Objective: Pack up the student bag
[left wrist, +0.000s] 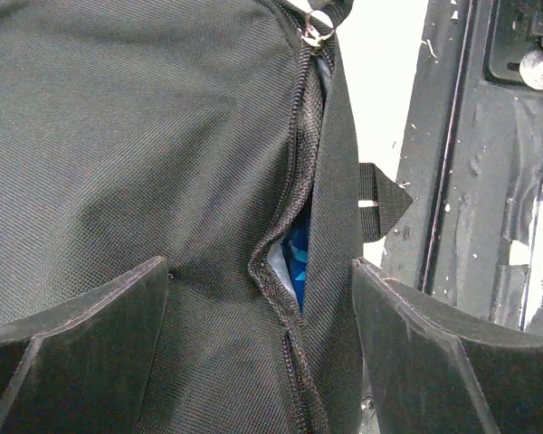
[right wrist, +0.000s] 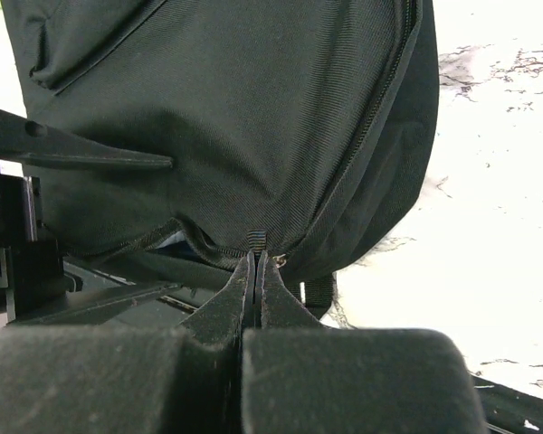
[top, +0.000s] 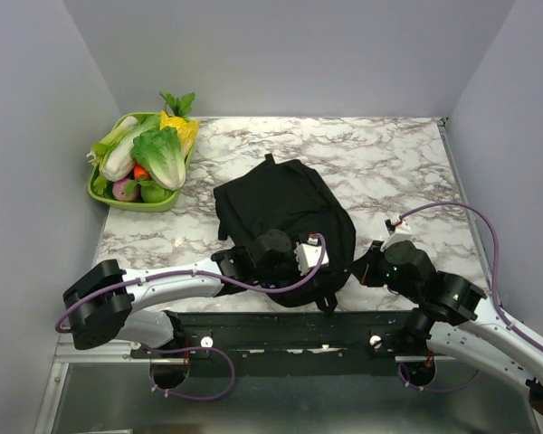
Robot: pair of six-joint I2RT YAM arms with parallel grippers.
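The black bag lies flat on the marble table, its zipper edge toward the front. In the left wrist view that zipper is parted along a stretch, showing something blue and pale inside. My left gripper stands open over this gap, one finger on each side of the zipper line and nothing gripped. At the bag's front right corner, my right gripper is shut beside a small metal ring and a grey tab. Whether the tab is pinched between its tips, I cannot tell.
A green basket of vegetables stands at the back left. Bare marble lies to the right of the bag. A dark rail runs along the table's front edge. Both grippers are close together at the bag's front.
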